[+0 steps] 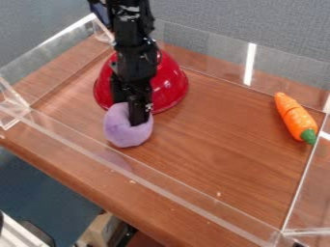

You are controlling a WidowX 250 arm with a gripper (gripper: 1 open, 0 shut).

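My black gripper (133, 108) reaches down from the top of the camera view onto a round purple object (126, 132), its fingertips at the top of it. Whether the fingers are closed on it or open around it is hard to see. A red bowl-like object (168, 81) lies behind the gripper and is partly hidden by it.
An orange carrot (292, 113) with a green end lies at the right. Clear walls (250, 62) border the wooden surface (206, 174). The middle right of the surface is clear.
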